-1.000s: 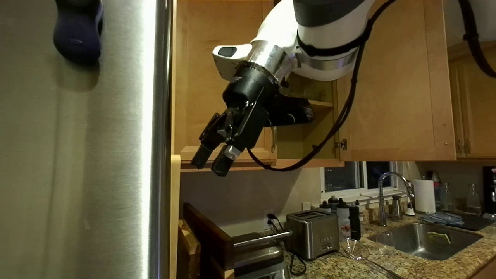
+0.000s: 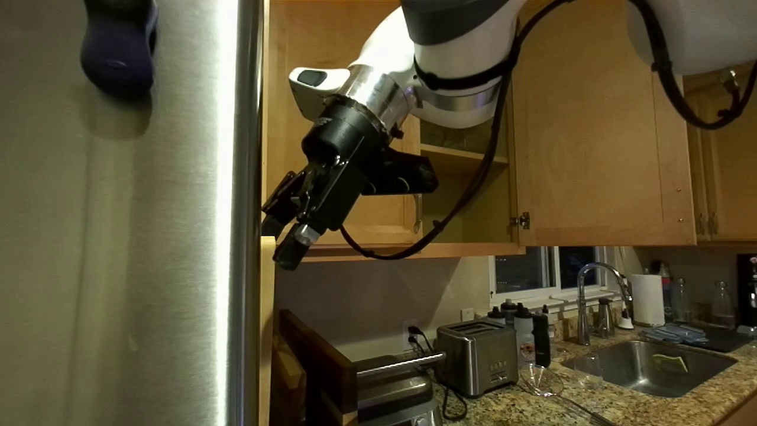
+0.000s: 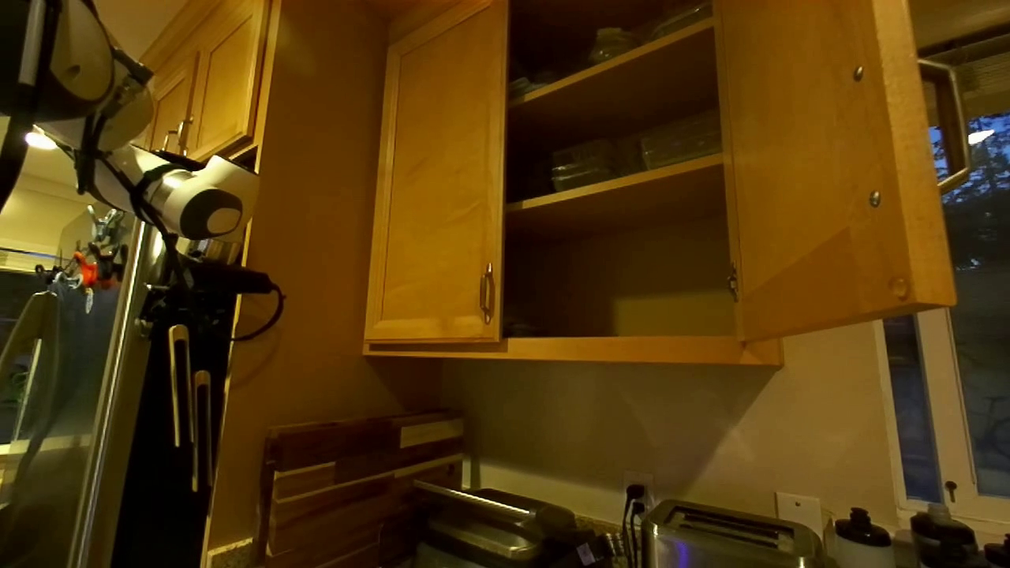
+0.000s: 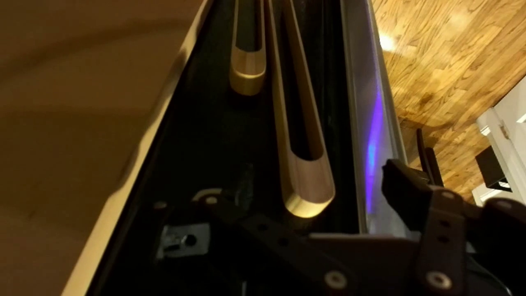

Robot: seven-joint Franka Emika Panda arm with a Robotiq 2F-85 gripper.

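Two slim wooden loops hang against a black panel in the wrist view: a longer loop (image 4: 310,182) and a shorter-looking loop (image 4: 248,66). My gripper is open, its dark fingers spread to either side of the longer loop's rounded end in that view; whether they touch it I cannot tell. From exterior view 1, the gripper (image 2: 280,245) points down and left at the fridge's edge, one finger partly hidden behind that edge. Exterior view 2 has the two loops hanging just below the gripper, whose fingers are hard to make out there.
The steel fridge (image 2: 163,284) borders the gripper closely, with a wooden side panel (image 4: 123,192) opposite. A wall cabinet stands with its door (image 2: 596,128) open. Below are cutting boards (image 3: 322,492), a toaster (image 2: 479,358) and a sink (image 2: 649,365).
My arm has moved left, toward the fridge edge. Both fingertips stood clear of that edge a second ago; now one is partly behind it.
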